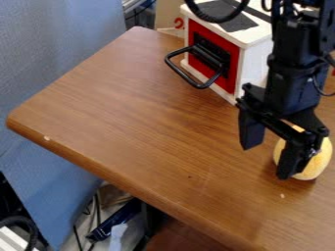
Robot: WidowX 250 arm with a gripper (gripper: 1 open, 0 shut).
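My black gripper point(267, 152) hangs low at the right of the camera view, its fingers apart. One finger is left of a round yellow object point(309, 163) on the wooden table point(144, 137); the other is in front of it, overlapping it in view. Whether either finger touches the object cannot be told.
A white and red box point(218, 69) with a black handle stands at the back, behind the arm. The left and middle of the table are clear. Its left edge drops off beside a blue-grey panel point(53, 78), with cables below.
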